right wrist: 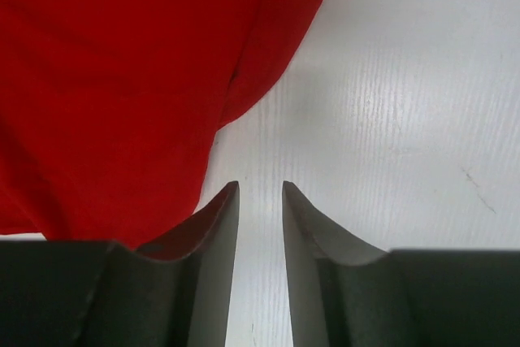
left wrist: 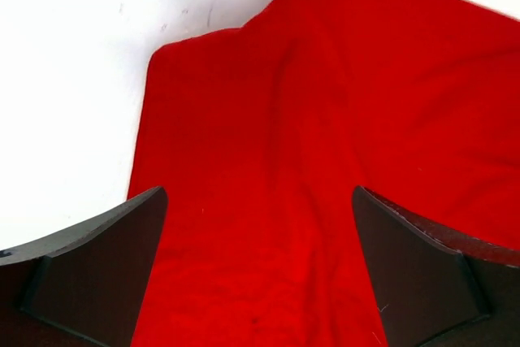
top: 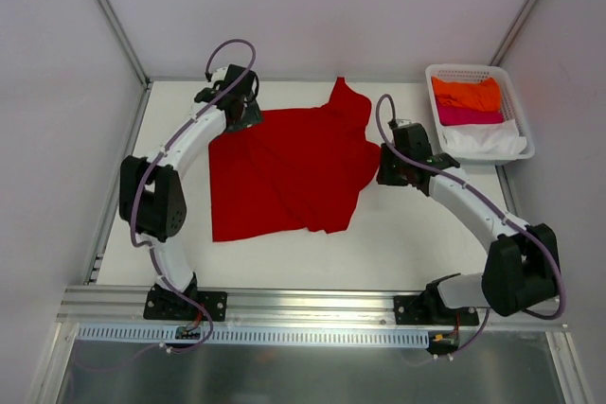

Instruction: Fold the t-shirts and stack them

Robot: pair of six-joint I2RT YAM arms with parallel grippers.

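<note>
A red T-shirt lies spread with folds and uneven edges across the middle of the white table. Over its upper left corner is my left gripper. In the left wrist view the fingers of this gripper stand wide apart, with red cloth beneath them. My right gripper is at the shirt's right edge. Between the right gripper's fingertips is a narrow gap, where only bare table shows. The shirt's edge lies left of that gap and passes behind the left finger.
At the back right, a white basket contains orange cloth, magenta cloth and white cloth. Bare table is free at the front and right.
</note>
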